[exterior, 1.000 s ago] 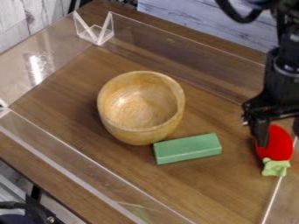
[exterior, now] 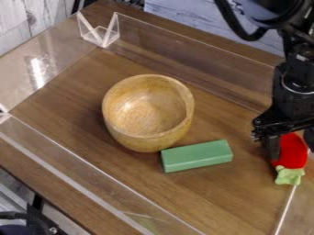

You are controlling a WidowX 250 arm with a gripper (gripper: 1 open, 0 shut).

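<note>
The black gripper (exterior: 281, 135) hangs at the right edge, open, low over a red object with a pale green top (exterior: 289, 154), which looks like a toy vegetable or fruit. Its fingers are partly hidden against the dark body, and whether they touch the red object is unclear. A wooden bowl (exterior: 147, 110) stands left of centre. A green rectangular block (exterior: 196, 155) lies just right of and below the bowl.
Clear plastic walls (exterior: 98, 29) edge the wooden tray floor (exterior: 86, 78). The floor left of and above the bowl is bare, as is the area below the green block.
Since a second ago the gripper has moved a little down and slightly left, closer over the red object. The bowl and green block have not moved.
</note>
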